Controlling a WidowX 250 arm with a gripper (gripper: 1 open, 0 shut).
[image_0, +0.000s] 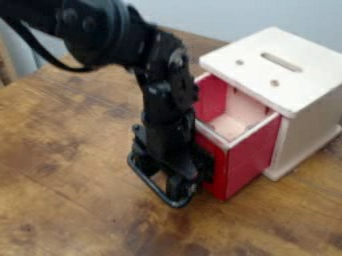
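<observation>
A black robot gripper (171, 175) hangs low at the left front of a red drawer (247, 160), close against its front end. The drawer is pulled out of a white wooden box (274, 65) with a slot and holes on top, and looks empty (230, 128) inside. The fingertips are dark and blurred against the drawer, so whether the fingers are open or shut is unclear. A black bar loop hangs from the gripper's lower part.
Bare wooden table (67, 180) spreads to the left and front. A pale wall stands behind the box at the back.
</observation>
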